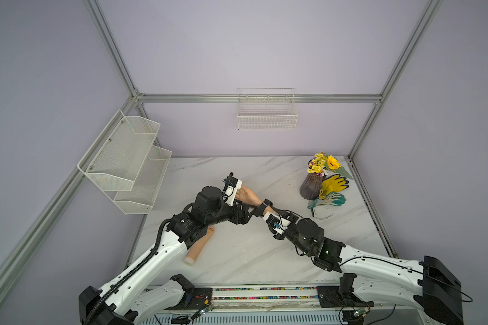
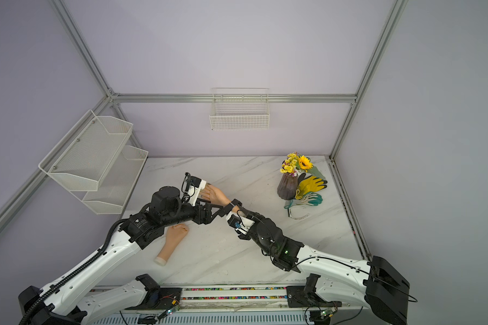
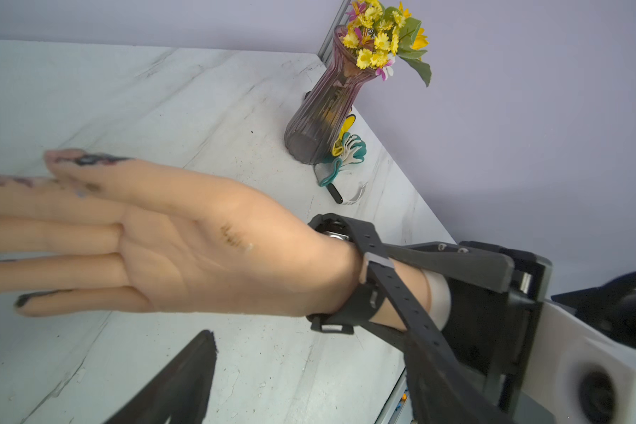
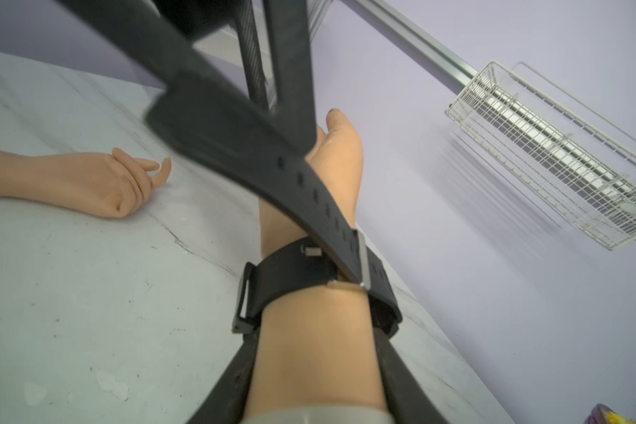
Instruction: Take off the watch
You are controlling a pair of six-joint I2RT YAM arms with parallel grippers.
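My right gripper is shut on the forearm of a prosthetic arm [image 3: 226,261], held raised palm-up above the table. A black watch [image 4: 289,272] circles its wrist, the strap end threaded through the silver buckle [image 4: 360,261] and sticking out long. In the left wrist view, my left gripper is part open beside the wrist, its fingers low in frame; whether the strap end lies within them is unclear. In the right wrist view, the left gripper's dark fingers reach down by the strap.
A second prosthetic arm [image 4: 63,180] lies on the marble table [image 1: 254,254] at the left. A vase of flowers [image 1: 310,187] and gloves [image 1: 333,184] stand back right. Mesh baskets [image 1: 119,157] hang on the left and back walls.
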